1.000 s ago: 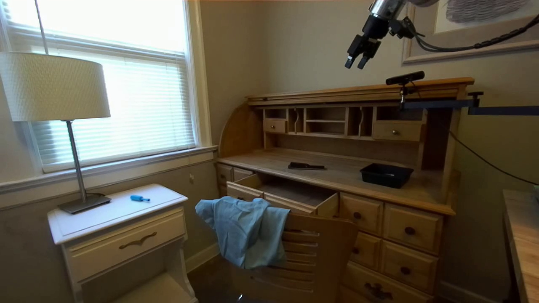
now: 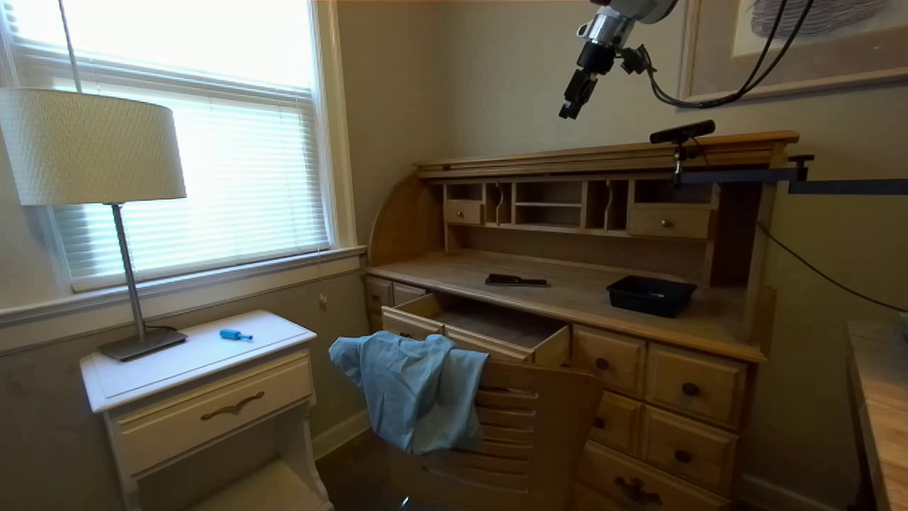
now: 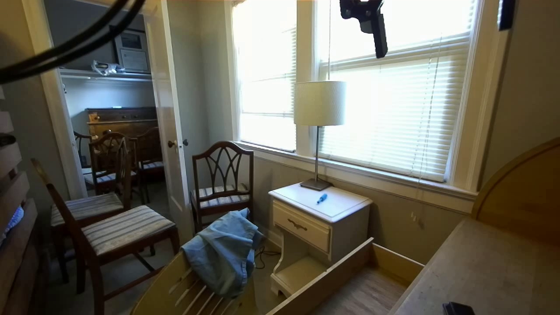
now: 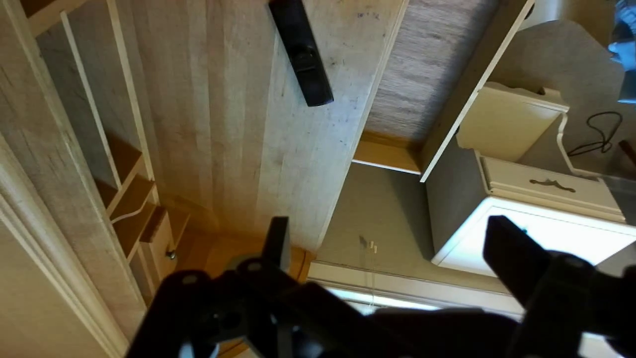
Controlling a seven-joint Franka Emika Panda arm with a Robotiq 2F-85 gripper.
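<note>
High above the desk (image 2: 553, 272) hangs my gripper (image 2: 570, 111), apart from every surface. In the wrist view its two black fingers stand wide apart, so the gripper is open with nothing between them. A long black object (image 4: 302, 53) lies on the bare desktop. Toward the desk's right end sits a black tray (image 2: 651, 297); something small and light shows inside it. One desk drawer (image 2: 498, 323) is pulled out and looks empty. A small blue object (image 2: 235, 335) lies on the white nightstand (image 2: 281, 328), and a blue cloth (image 2: 417, 387) drapes over the wooden chair (image 2: 545, 409).
A lamp (image 2: 93, 145) stands on the nightstand by the window. At the desk's right, a camera (image 2: 682, 132) on a bar (image 2: 843, 186) sticks out. Cubbyholes (image 2: 549, 204) line the desk's back. Much of the desktop's middle is free.
In exterior view 1 my gripper has shifted left and turned, so its fingers now overlap from that side. The cables moved with it. Desk, nightstand, cloth and tray look the same.
</note>
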